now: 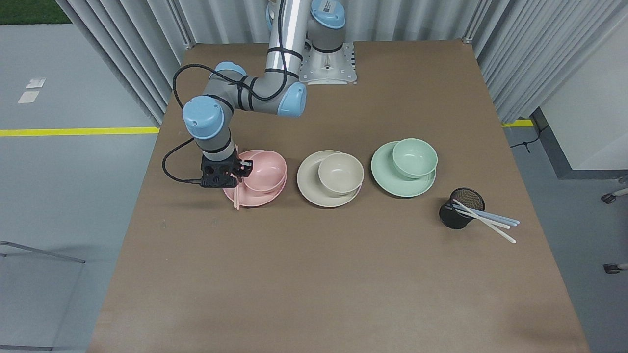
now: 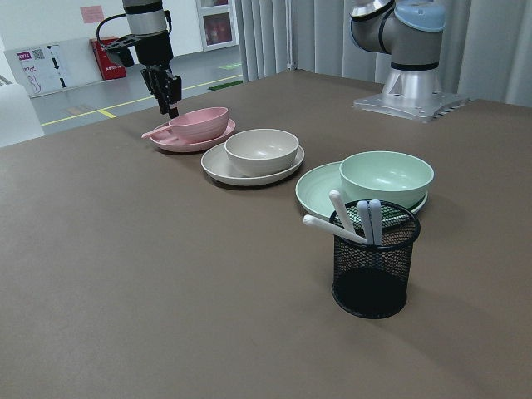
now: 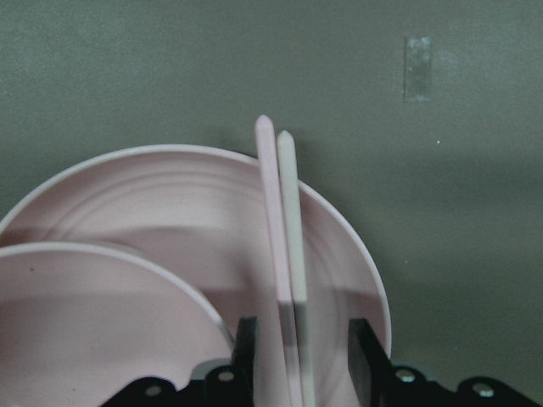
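My gripper is open over the pink plate [image 3: 136,203], with two chopsticks [image 3: 276,229], pink and pale, lying on the plate between and beyond its fingers. The pink bowl [image 3: 93,322] sits on the plate beside them. In the front view, the gripper hides part of the plate and chopsticks; in the left view, it hangs just above the pink set at the far end.
To the right stand a cream plate [image 1: 309,179] with a cream bowl [image 1: 341,170], a green plate [image 1: 385,176] with a green bowl [image 1: 414,154], and a black mesh holder [image 1: 450,217] with white and blue chopsticks. The table's front half is clear.
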